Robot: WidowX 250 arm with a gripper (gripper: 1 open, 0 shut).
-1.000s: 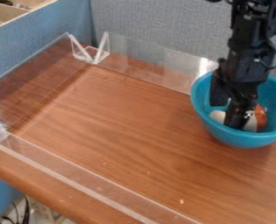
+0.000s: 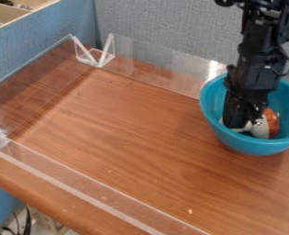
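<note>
A black robot gripper (image 2: 238, 117) reaches down into a teal bowl (image 2: 214, 101) at the right of the table. Beside its fingertips in the bowl lies an orange and white object (image 2: 268, 125), partly hidden by the gripper. The fingers look close together; whether anything is between them cannot be made out.
The wooden table (image 2: 122, 156) is clear left of the bowl. Clear plastic barriers (image 2: 97, 55) run along its back and left edges, with padded walls behind. A wooden organizer (image 2: 12, 14) sits outside at the top left.
Since a second ago the gripper has shifted slightly left and down within the bowl, covering more of the white part. The gripper's fingers have closed since a second ago.
</note>
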